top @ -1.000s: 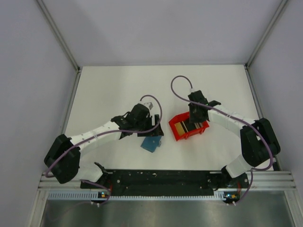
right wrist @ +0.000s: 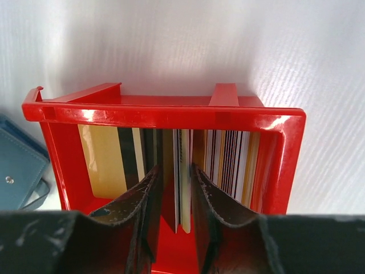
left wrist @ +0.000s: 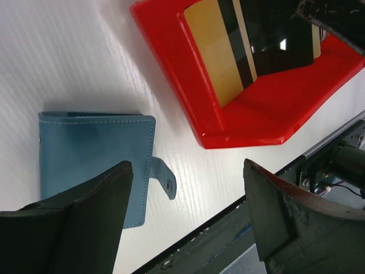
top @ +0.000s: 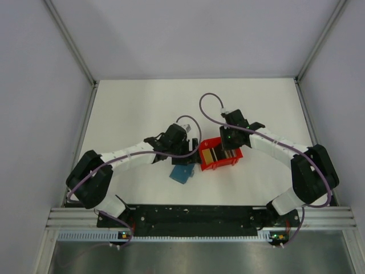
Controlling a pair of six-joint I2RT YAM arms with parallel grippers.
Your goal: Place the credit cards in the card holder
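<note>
Several cards [right wrist: 102,162], gold, black and pale, stand on edge in a red tray [top: 205,166]. Over the tray, my right gripper has its fingers parted around a couple of thin upright cards [right wrist: 185,200]; a gap shows at their left side, and firm contact cannot be made out. The blue-grey card holder [top: 182,173] lies flat on the table to the tray's left, its snap strap [left wrist: 164,178] sticking out. My left gripper is open and empty above the holder's tray side, one finger partly covering the holder.
The tray's red end wall [left wrist: 191,97] stands close beside the card holder, with a narrow strip of table between. Bare white table [top: 131,103] spreads behind and to the left. A dark arm base [top: 188,220] runs along the front edge.
The red tray with its cards has shifted left towards the card holder, and my right gripper has moved left with it. My left gripper has moved slightly right, closer to the tray.
</note>
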